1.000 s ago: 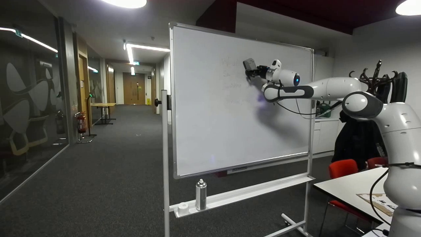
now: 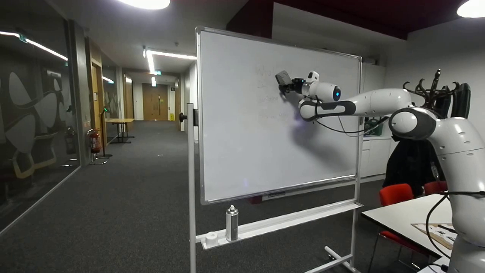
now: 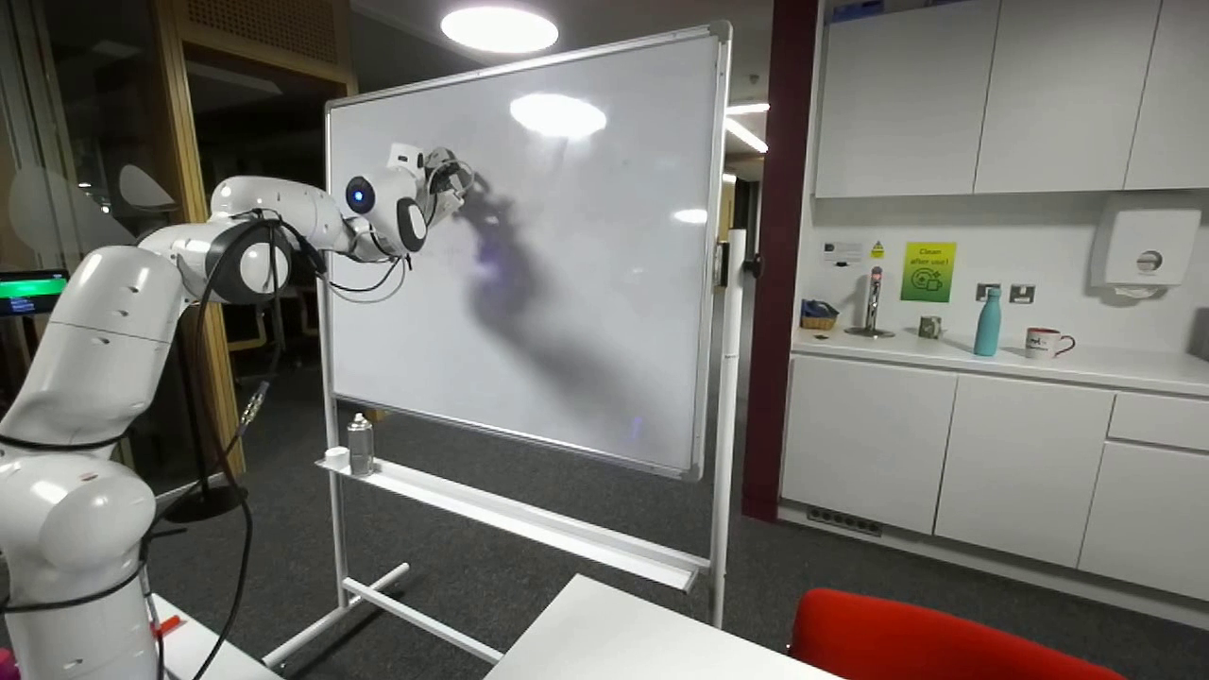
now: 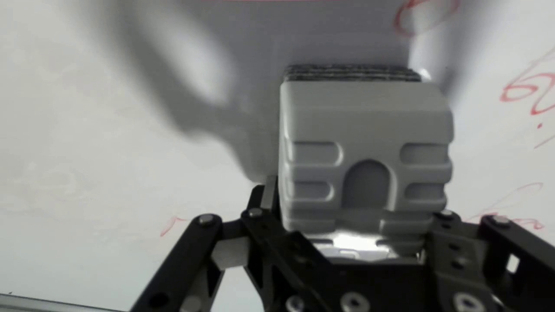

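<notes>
A grey eraser [image 4: 364, 117] with a dark layered felt pad fills the middle of the wrist view. My gripper [image 2: 287, 85] is shut on it, one black finger at either side. Behind it stands the whiteboard [image 2: 254, 154], whose surface lies close to the felt; whether they touch I cannot tell. Red handwriting [image 4: 531, 89] remains to the right of the eraser in the wrist view. Faint words [image 2: 266, 72] appear left of the eraser in exterior view 1. In exterior view 2 the arm partly blocks the eraser.
Below the board, a tray [image 2: 291, 220] holds a spray can [image 2: 232, 223] and a white roll [image 2: 211, 238] at one end. A white table [image 3: 635, 635] and a red chair [image 3: 907, 640] stand in front. The lower board is unobstructed.
In exterior view 1 the arm has shifted a little left and down along the board, carrying the eraser with it. Its grip looks the same.
</notes>
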